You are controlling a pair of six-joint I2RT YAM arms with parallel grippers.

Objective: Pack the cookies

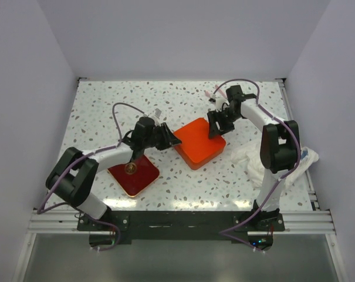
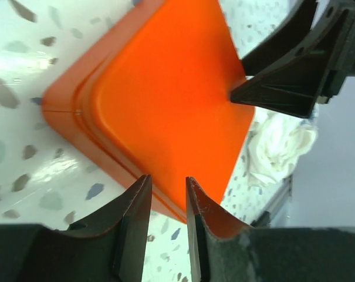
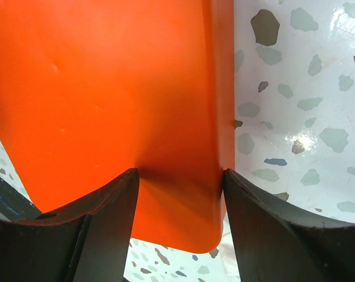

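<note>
An orange rectangular box with its lid on lies at the table's centre; a seam runs along its side in the left wrist view. My left gripper is at the box's left edge, open, its fingertips close to the lid's rim. My right gripper is over the box's upper right, open, with a fingertip near the lid's edge in the right wrist view. Whether either touches the box is hard to tell.
A dark red tray with a round gold item lies at lower left. A crumpled white cloth is at right, pink items behind the right arm. The back left is clear.
</note>
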